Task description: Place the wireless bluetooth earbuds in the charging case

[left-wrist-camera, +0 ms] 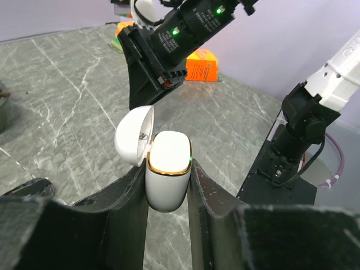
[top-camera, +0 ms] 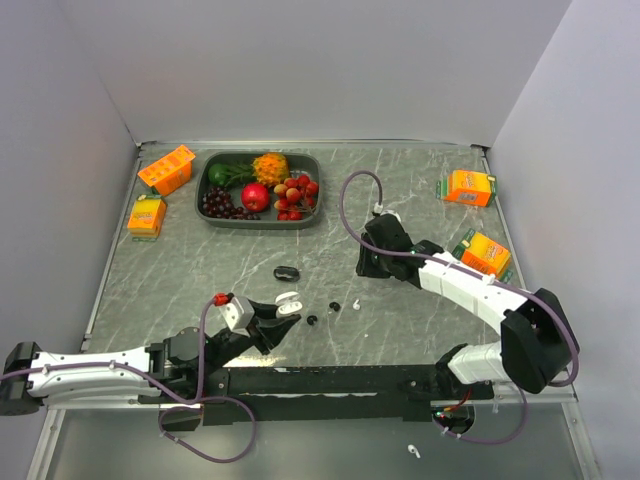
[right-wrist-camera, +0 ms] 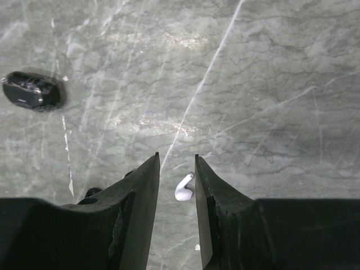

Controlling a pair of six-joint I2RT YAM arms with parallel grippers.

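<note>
My left gripper is shut on the white charging case, whose lid stands open. My right gripper hangs above the table, part open, with a white earbud lying on the marble below and between its fingertips in the right wrist view. In the top view that earbud lies right of two small black pieces. A black oval case lies further left.
A dark tray of fruit stands at the back. Orange boxes lie at both sides. The middle marble surface is mostly clear; the table's front edge runs below both arms.
</note>
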